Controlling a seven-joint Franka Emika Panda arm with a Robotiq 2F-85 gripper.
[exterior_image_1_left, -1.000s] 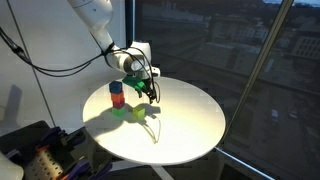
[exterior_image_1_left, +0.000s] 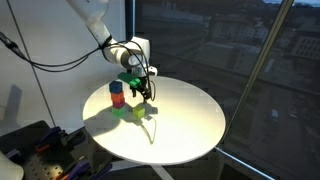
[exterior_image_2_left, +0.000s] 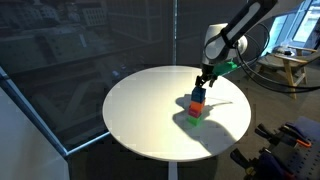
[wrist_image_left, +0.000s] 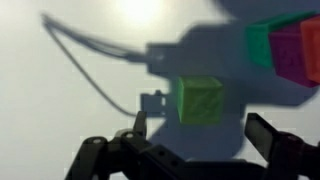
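Note:
A lone green block (wrist_image_left: 200, 100) rests on the white table, below my gripper in the wrist view. The fingers stand wide apart with nothing between them. In exterior view 1 this block (exterior_image_1_left: 139, 112) lies just right of a stack of coloured blocks (exterior_image_1_left: 118, 100), with the gripper (exterior_image_1_left: 146, 93) above and behind it. The stack shows blue on top, red in the middle and green at the bottom. Exterior view 2 also shows the stack (exterior_image_2_left: 195, 110); the lone block cannot be made out there.
In the wrist view, the stack's edge (wrist_image_left: 290, 50) is close by at the upper right. Much of the oval white table (exterior_image_1_left: 190, 125) is bare. A chair (exterior_image_2_left: 290, 68) stands beyond it in exterior view 2.
The arm and gripper have shifted slightly left in exterior view 1, toward the stack's side. The blocks have stayed where they were.

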